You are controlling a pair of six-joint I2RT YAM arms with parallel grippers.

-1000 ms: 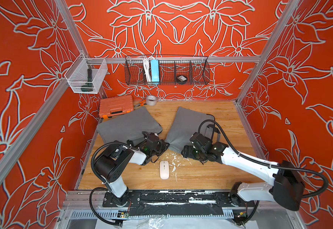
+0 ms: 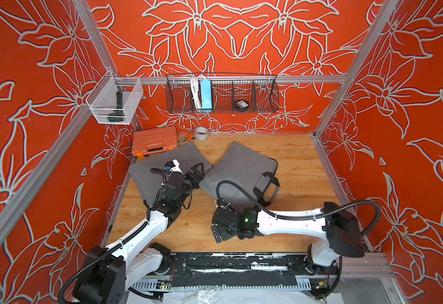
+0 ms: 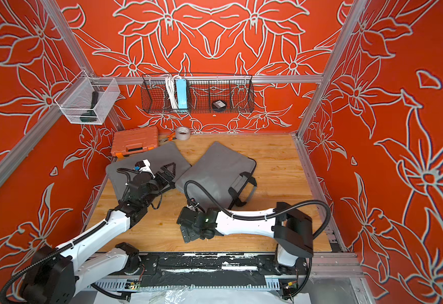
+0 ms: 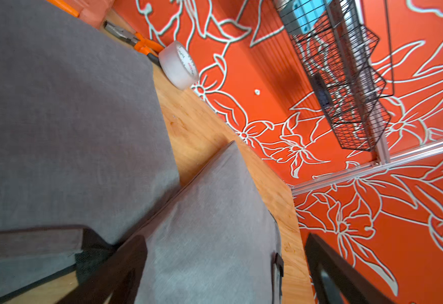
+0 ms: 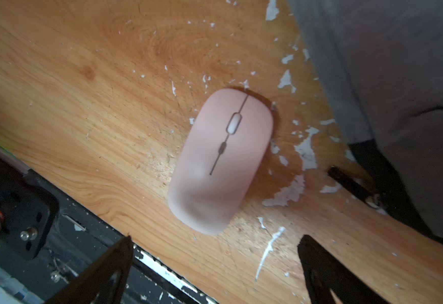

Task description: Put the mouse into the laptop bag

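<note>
A pale pink mouse (image 5: 220,157) lies on the wooden table under my open right gripper, which hides it in the top left view. Two grey bags rest on the table: a left one (image 2: 150,169) and a right one (image 2: 239,169) with dark straps. Their openings are hard to tell apart. My left gripper stands open above the inner edge of the left bag, nothing between its fingers, facing the back wall.
An orange toolbox (image 2: 154,141), pliers and a tape roll (image 2: 201,132) sit at the back left. A wire basket (image 2: 221,96) hangs on the back wall. The table's right side (image 2: 302,172) is clear.
My right gripper has moved left and toward the front, over the mouse. My left gripper has risen and moved left and back from between the bags. The right bag has shifted slightly left.
</note>
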